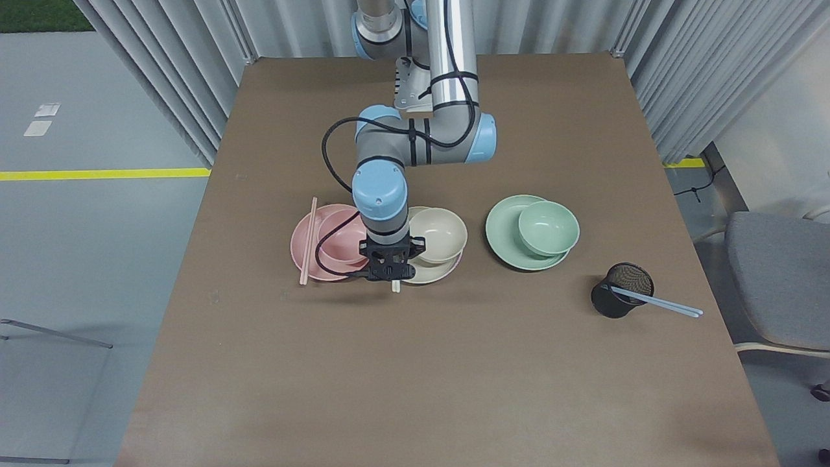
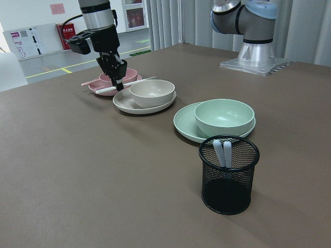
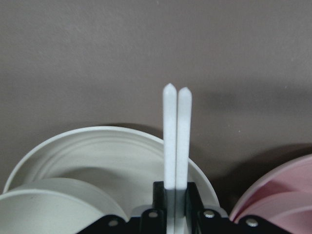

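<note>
In the wrist view, my gripper is shut on a pair of white chopsticks (image 3: pixel 169 126), which lie over the cream plate (image 3: pixel 122 161) between the cream bowl (image 3: pixel 53 214) and the pink plate (image 3: pixel 273 180). In the front view, my gripper hangs at the front of the cream plate (image 1: pixel 432 272), partly covering it. The cream bowl (image 1: pixel 439 232) sits on that plate. Pink chopsticks (image 1: pixel 309 241) rest across the pink plate (image 1: pixel 299 249), with a pink bowl (image 1: pixel 342 241) on it, to the left.
A green plate (image 1: pixel 506 233) with a green bowl (image 1: pixel 548 229) stands to the right. Further right is a black mesh cup (image 2: pixel 227 191) holding pale blue chopsticks (image 1: pixel 669 304). The front of the table (image 1: pixel 443 373) is clear.
</note>
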